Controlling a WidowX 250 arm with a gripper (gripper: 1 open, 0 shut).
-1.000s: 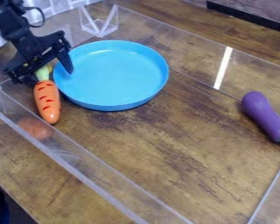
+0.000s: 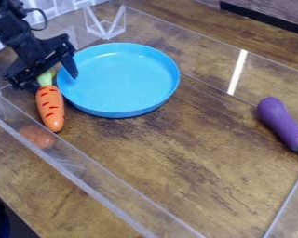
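A toy carrot point(image 2: 49, 106) with dark marks lies on the wood at the left, beside a blue plate point(image 2: 119, 79). My black gripper point(image 2: 45, 71) is low over the carrot's leafy top, by the plate's left rim. It is open, though its fingers partly hide the carrot's top.
A purple toy eggplant point(image 2: 281, 123) lies at the right. Clear plastic walls border the work area, and a small clear holder point(image 2: 104, 24) stands at the back left. The wooden surface between plate and eggplant is clear.
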